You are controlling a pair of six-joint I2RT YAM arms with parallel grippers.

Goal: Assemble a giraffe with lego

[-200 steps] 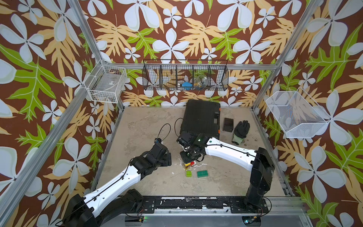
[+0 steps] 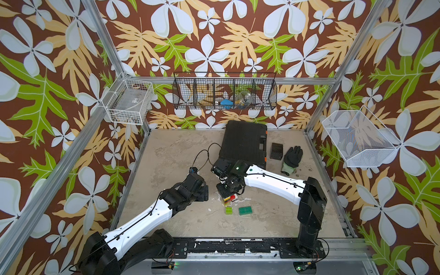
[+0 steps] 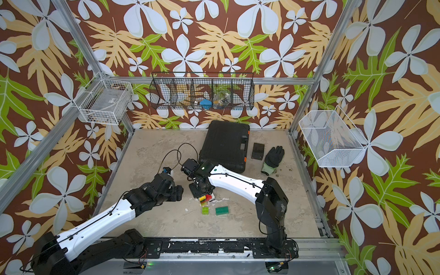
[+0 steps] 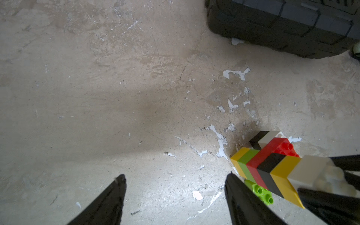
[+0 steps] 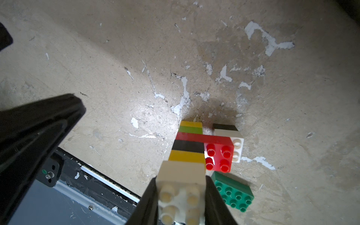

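Observation:
A brick tower stands on the table. Its neck stacks yellow, green, red, black and yellow bricks below a white brick (image 5: 181, 174) on top. The long red brick (image 5: 219, 144) reaches sideways from the neck over a short white-and-black leg (image 5: 226, 132). My right gripper has one finger on each side of the white top brick; whether both press on it cannot be told. To the left of the tower, my left gripper stands open and empty. A dark green brick (image 2: 245, 210) and a lime green brick (image 2: 228, 210) lie loose nearby.
A black case (image 2: 243, 143) lies behind the bricks, with a dark small box (image 2: 276, 150) and a glove (image 2: 292, 158) to its right. A black cable loops behind the left gripper. The table's left side is clear.
My right arm has shifted slightly left, its gripper staying by the top of the tower. The left arm has barely moved. Loose bricks stay put.

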